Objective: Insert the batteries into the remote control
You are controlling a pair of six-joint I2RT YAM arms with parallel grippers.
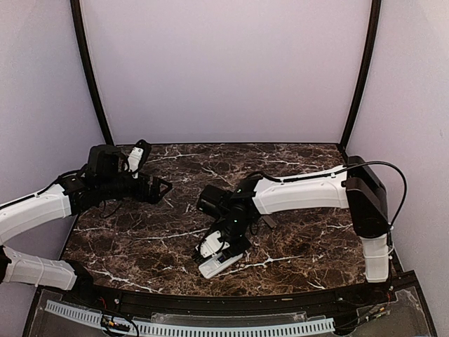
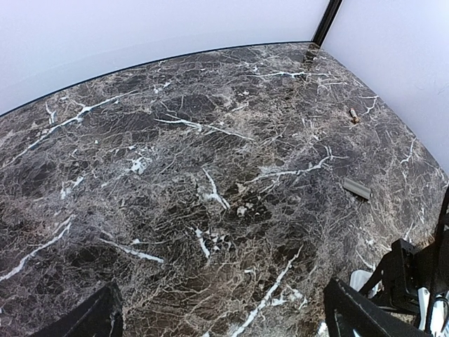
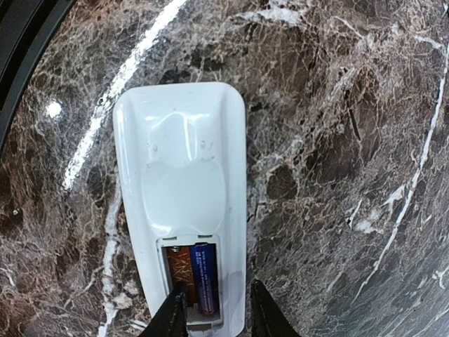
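Observation:
The white remote control (image 3: 184, 182) lies back up, its battery compartment uncovered. A blue battery (image 3: 205, 274) lies in the compartment's right half, lengthwise, beside the empty left half. Fingers partly cover the lower left of the compartment. Just above it, my right gripper is open a little, with nothing held between its tips. From the top view, the right arm hides most of the remote (image 1: 216, 265) except its near end. My left gripper hangs wide open and empty over bare table, away on the left.
A flat dark grey piece (image 2: 357, 188) and a small brownish object (image 2: 353, 116) lie farther back on the marbled table. The table's left and middle are clear. A dark rail (image 1: 210, 300) runs along the front edge, close to the remote.

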